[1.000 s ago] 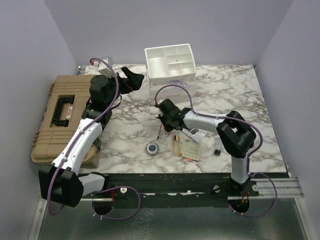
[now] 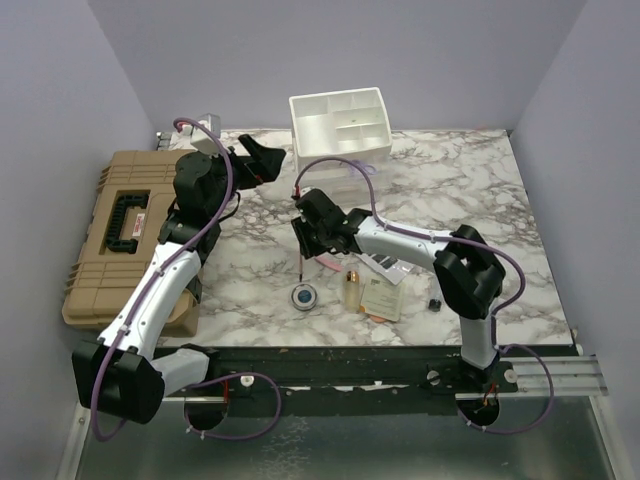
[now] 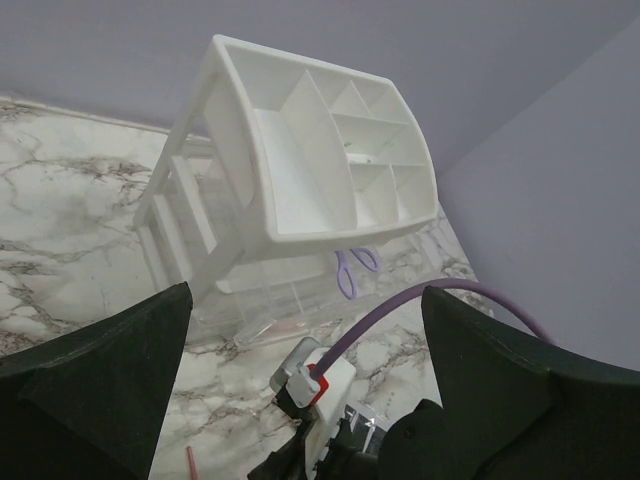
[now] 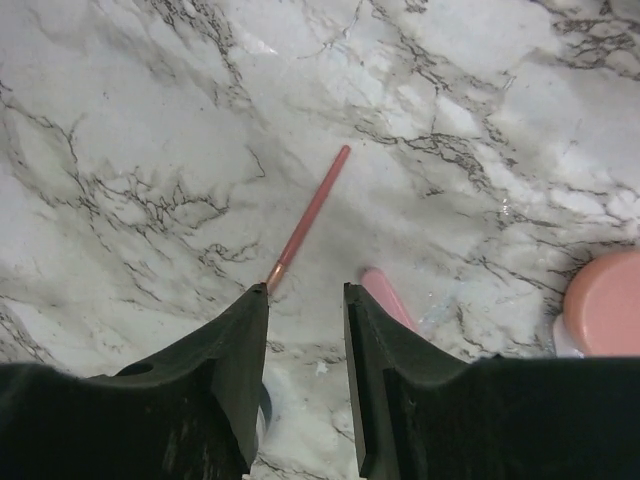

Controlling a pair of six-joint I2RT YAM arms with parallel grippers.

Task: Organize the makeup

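A white divided organizer [image 2: 341,113] with clear drawers below stands at the back; purple scissor-like handles [image 3: 344,275] show in its drawer area. My left gripper [image 2: 267,165] is raised, open, left of the organizer. My right gripper [image 2: 302,236] is over the middle of the table, open. Below it lie a thin rose pencil [image 4: 307,218] and a pink stick [image 4: 385,295]. A pink round container [image 4: 603,302], a round silver compact [image 2: 304,297], a bottle [image 2: 351,290], cream palette [image 2: 382,301] and a small dark item [image 2: 435,305] also lie on the table.
A tan hard case [image 2: 115,280] fills the left side. Marble surface is clear at the far right and between case and compact. Walls border the back and sides.
The right gripper has moved left and slightly up in the top view, uncovering the pink stick. The left arm is nearly still.
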